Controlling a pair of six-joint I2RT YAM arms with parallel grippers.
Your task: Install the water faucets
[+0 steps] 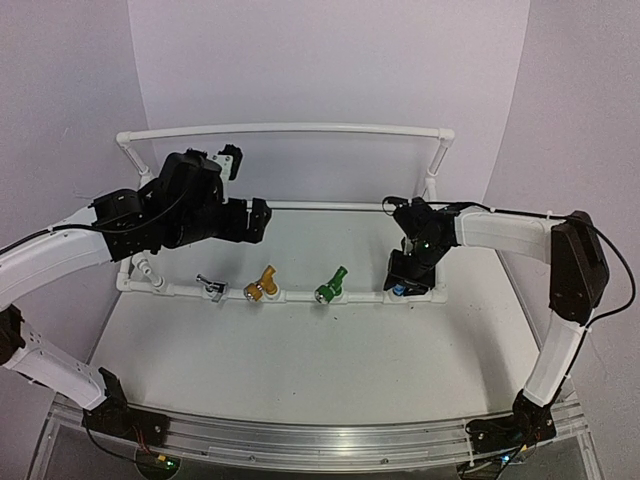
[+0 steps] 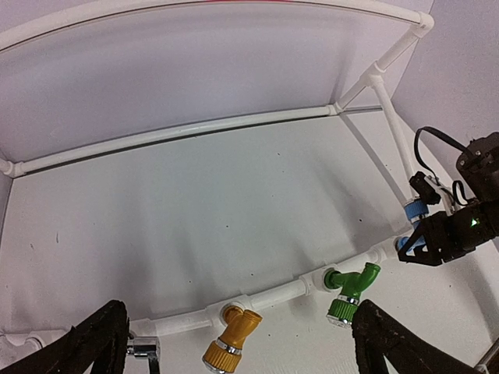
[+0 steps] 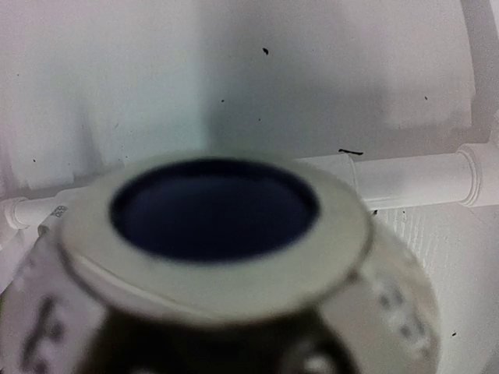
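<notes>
In the top view three faucets sit in a row on the lower white pipe [image 1: 365, 297]: a silver one [image 1: 212, 287] at left, a yellow one [image 1: 262, 284] and a green one [image 1: 331, 285]. A blue faucet [image 2: 415, 209] is at the right end, partly covered by my right gripper, whose fingers are right at it. Whether they are closed on it is hidden. A blurred round rim with a dark blue opening [image 3: 214, 210] fills the right wrist view. My left gripper hangs open above the left part, nothing between its fingers.
A white pipe frame rises behind, with an upper rail [image 1: 290, 128] and a right post [image 2: 394, 128]. The white board in front of the lower pipe is clear. A metal rail [image 1: 320, 440] runs along the near edge.
</notes>
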